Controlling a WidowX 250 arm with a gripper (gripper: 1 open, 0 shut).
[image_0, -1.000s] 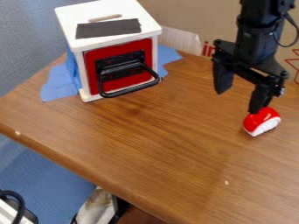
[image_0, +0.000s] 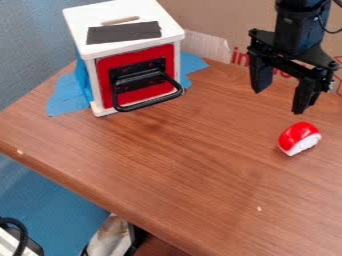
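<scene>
A black robot arm comes down from the top right, its gripper (image_0: 285, 82) hanging above the tabletop with fingers pointing down; whether it is open or shut is hard to tell. Below it, on the wooden table (image_0: 160, 175), lies a red and white rounded object (image_0: 299, 136), apart from the gripper. At the back left stands a white toy oven (image_0: 124, 25) with a red front and a black handle, a dark slab and a light stick on its top.
A blue cloth (image_0: 70, 94) lies under the oven. A clear plastic item (image_0: 205, 43) sits behind it. The middle and front of the table are free. A floor area with cables and bags shows at the lower left.
The gripper has risen away from above the red and white object compared with a second ago. The object and oven look unmoved.
</scene>
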